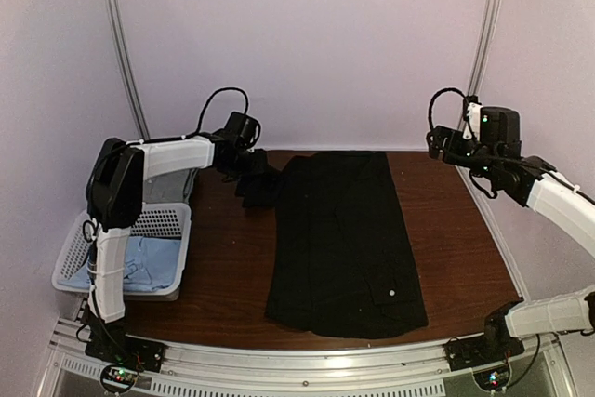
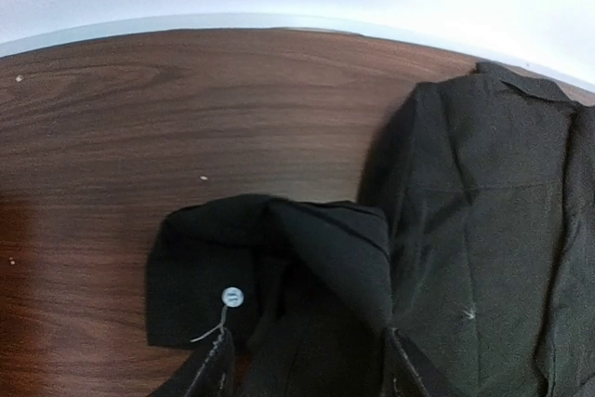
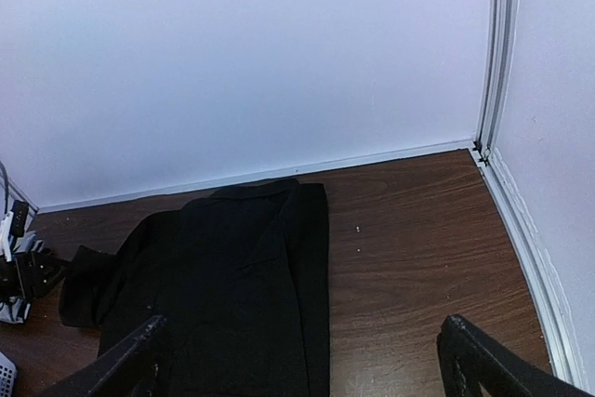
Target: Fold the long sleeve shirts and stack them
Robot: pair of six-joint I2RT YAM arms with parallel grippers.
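A black long sleeve shirt [image 1: 339, 248] lies flat on the table, its body narrowed into a long panel. On its left side the sleeve [image 2: 325, 239] is doubled back, and the cuff with a pale button [image 2: 232, 297] rests at the left. My left gripper is over that sleeve, fingers apart, with dark cloth below and between them; it grips none that I can see. High at the right, well away from the shirt, my right gripper [image 1: 437, 144] is open and empty. In the right wrist view the shirt [image 3: 232, 285] lies to the left.
At the left stands a white basket [image 1: 181, 253] with a light blue shirt [image 1: 149, 265] inside. Behind it lies a grey garment [image 1: 169, 187]. Bare wooden table [image 1: 442, 239] shows to the right of the shirt, and a wall closes off the back.
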